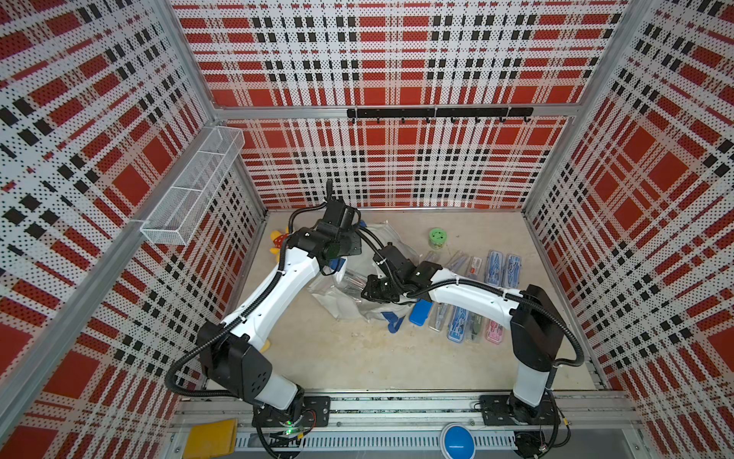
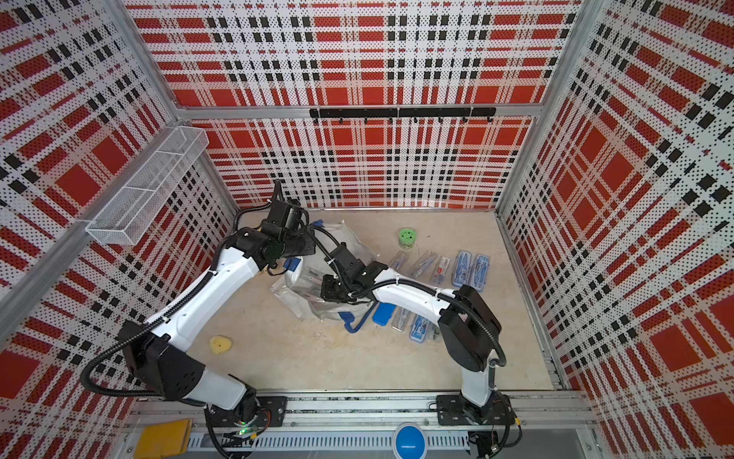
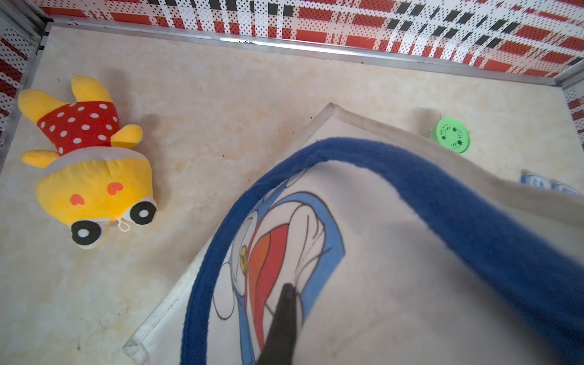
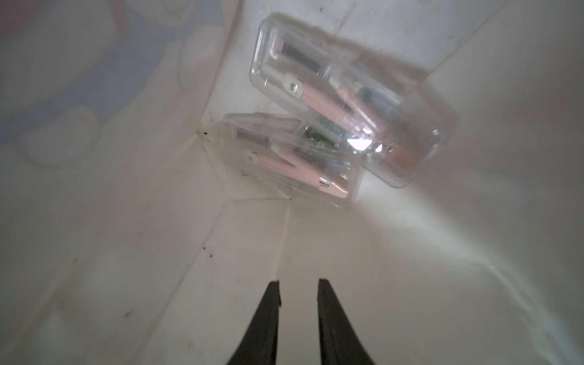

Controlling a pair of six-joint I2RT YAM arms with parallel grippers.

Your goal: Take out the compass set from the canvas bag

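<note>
The canvas bag (image 1: 336, 306) lies mid-table, held open with my left gripper at its blue-strapped side; that gripper appears shut, and what is between its fingers is unclear. My right gripper reaches into the bag; its fingertips show slightly apart, with no object clearly visible between them. Beyond them in the right wrist view lie two clear compass sets (image 4: 346, 97) with pink tools, one partly over the other, inside the bag.
Several pencil cases (image 1: 494, 267) lie right of the bag, a green cup (image 1: 437, 237) behind them. A yellow plush toy (image 3: 91, 176) lies at the left. The front table (image 1: 344, 359) is clear.
</note>
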